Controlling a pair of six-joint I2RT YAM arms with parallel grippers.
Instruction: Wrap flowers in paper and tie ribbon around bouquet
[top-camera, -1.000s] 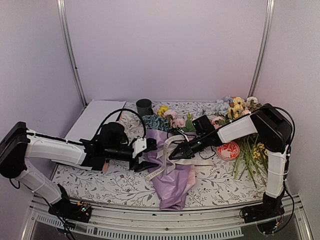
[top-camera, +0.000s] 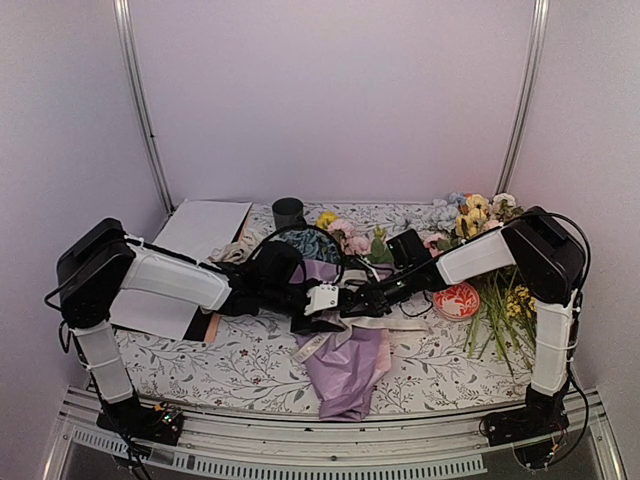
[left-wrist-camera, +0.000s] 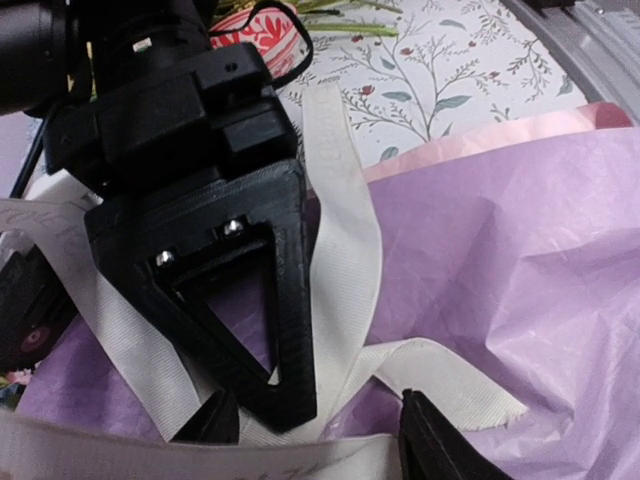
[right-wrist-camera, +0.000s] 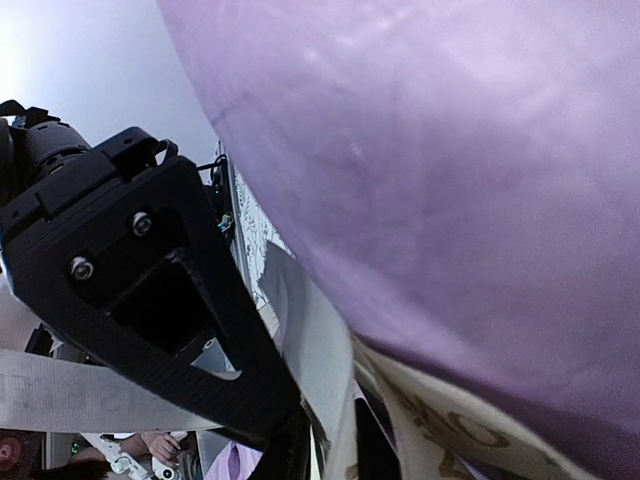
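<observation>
A lilac paper wrap (top-camera: 345, 380) lies at the table's middle, with white printed ribbon (left-wrist-camera: 345, 250) crossed over it. My left gripper (top-camera: 325, 318) and right gripper (top-camera: 355, 305) meet over the ribbon, close together. In the left wrist view, the left fingers (left-wrist-camera: 430, 450) are apart at the bottom edge, with a ribbon band across between them; whether they grip it is unclear. The right gripper's black body hangs over the crossing in that view. In the right wrist view, ribbon (right-wrist-camera: 310, 330) runs down to the right fingertips at the bottom, which are largely hidden.
Loose flowers and stems (top-camera: 505, 330) lie along the back and right, near a red patterned round object (top-camera: 455, 300). A dark cup (top-camera: 287, 212) stands at the back, and white sheets (top-camera: 185, 240) lie at the left. The table's front has some free room.
My left gripper has moved right and slightly back onto the ribbon, beside the right gripper. The right arm has shifted only slightly.
</observation>
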